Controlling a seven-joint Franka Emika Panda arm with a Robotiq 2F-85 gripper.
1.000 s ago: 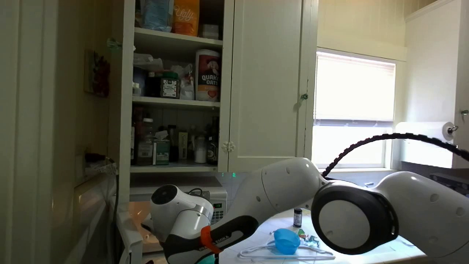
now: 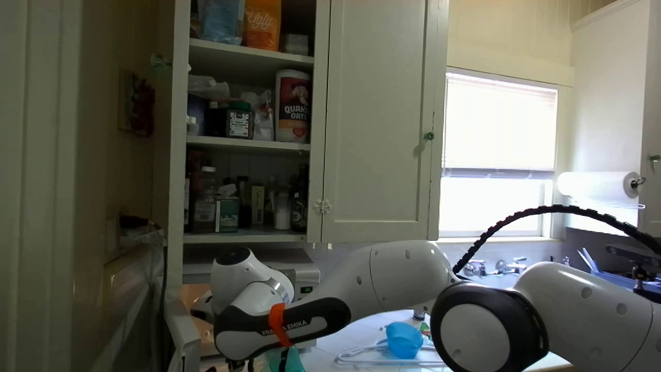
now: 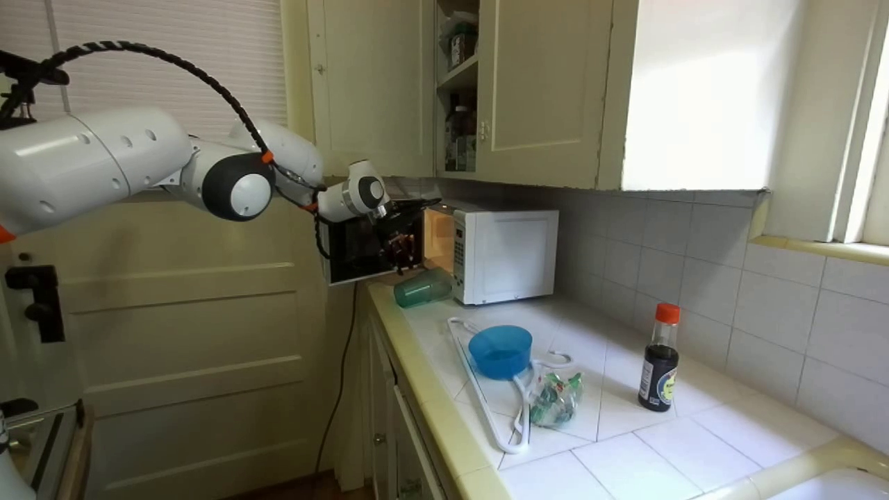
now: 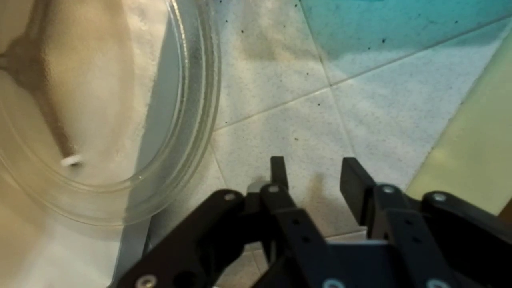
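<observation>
My gripper is part open, and its two black fingertips stand apart with only white tile visible between them. In the second exterior view the hand is at the open front of the white microwave [image 3: 508, 254], between its swung-out door [image 3: 360, 250] and the lit interior. A clear glass turntable plate [image 4: 201, 110] fills the left of the wrist view, left of the fingers. A green translucent cup [image 3: 422, 287] lies on its side on the counter just below the hand; teal plastic shows at the top right of the wrist view. In the first exterior view the fingers are hidden.
A blue bowl [image 3: 500, 351], white hangers [image 3: 475, 387], a crumpled clear-green wrapper [image 3: 556, 400] and a red-capped dark bottle [image 3: 660, 362] occupy the counter. Its yellow edge [image 3: 429, 392] drops off at left. Upper cabinets [image 3: 546, 92] hang above the microwave.
In the first exterior view my wrist and hand have shifted left and up, while the upper arm sits lower. More teal plastic shows below the hand.
</observation>
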